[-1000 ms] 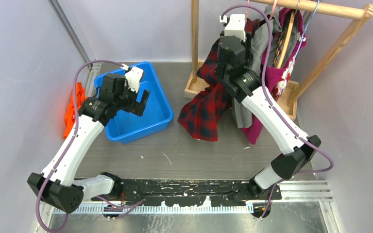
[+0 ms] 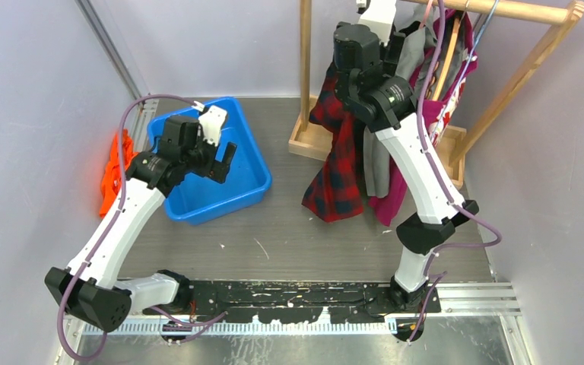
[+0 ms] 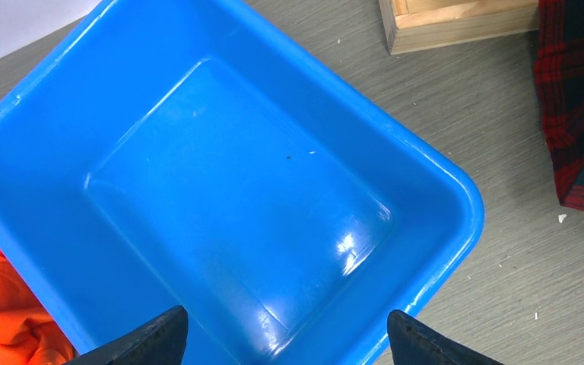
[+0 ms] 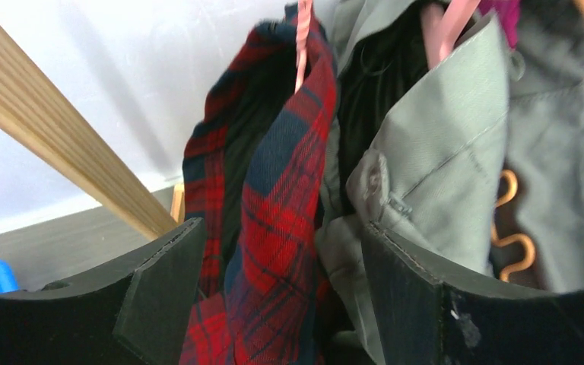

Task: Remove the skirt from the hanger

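Note:
The red-and-dark plaid skirt (image 2: pixel 342 167) hangs from a pink hanger (image 4: pixel 302 38) at the left end of the wooden rack, its lower part trailing toward the floor. In the right wrist view, my right gripper is open, with its fingers apart. The gathered plaid cloth (image 4: pixel 277 213) shows in the gap between them; whether a finger touches it I cannot tell. Grey cloth (image 4: pixel 456 152) lies close to the right-hand finger. Over the blue bin (image 3: pixel 395 133), my left gripper stands open and empty.
Several other garments crowd the rack's rail (image 2: pixel 517 9), right of the skirt. The rack's left post (image 2: pixel 305 61) stands beside the plaid cloth. Orange cloth (image 2: pixel 112 171) lies left of the bin. Bare floor (image 2: pixel 274 243) stretches between bin and rack.
My right gripper has shifted slightly and its fingers spread apart. The skirt's hem has swung right. The left arm has hardly moved.

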